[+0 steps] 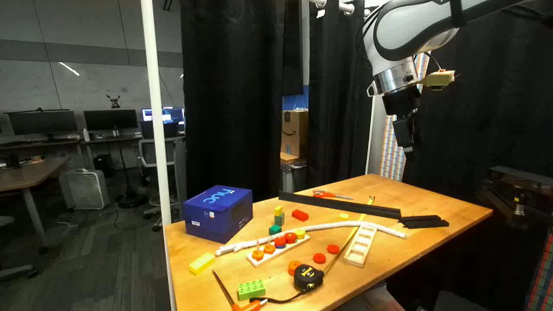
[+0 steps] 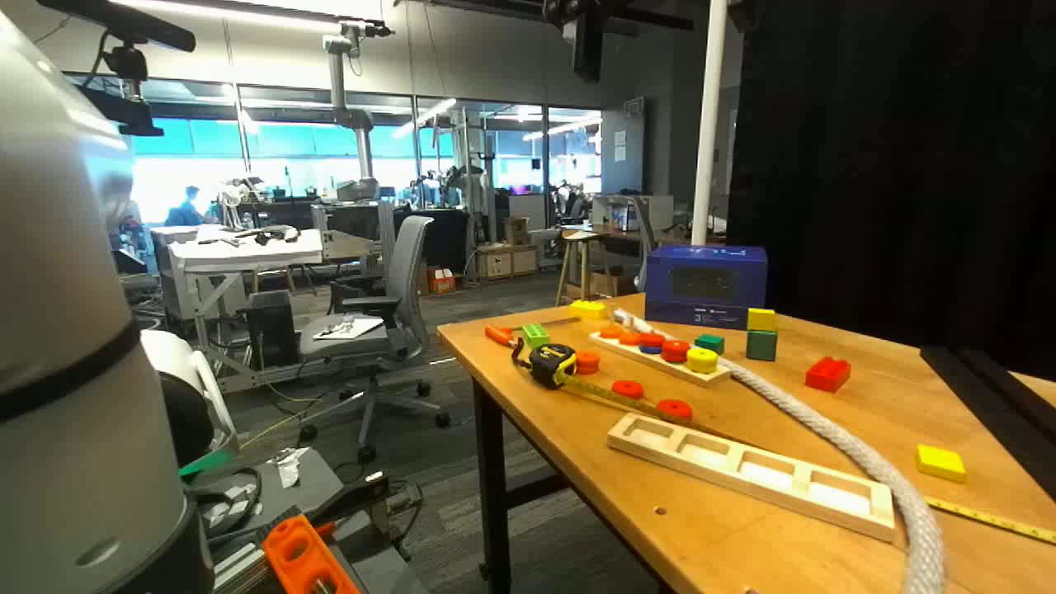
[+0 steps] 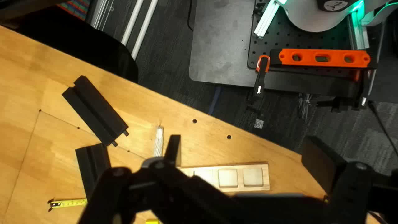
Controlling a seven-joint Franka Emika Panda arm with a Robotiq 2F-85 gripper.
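Note:
High over the right end of the wooden table hangs my gripper, clear of everything on it. In the wrist view the gripper is open, its two fingers wide apart and nothing held. Below, partly hidden by the hand, lies a wooden tray with square recesses. A white rope curves across the table past that tray. Red rings, a tape measure with its yellow blade pulled out, and a pegged board bearing coloured pieces lie nearby.
A blue box stands at the table's far corner. Toy blocks lie about, including a red block and a green block. Long black rails line the back, with orange scissors behind them. Bare wood shows at the right end.

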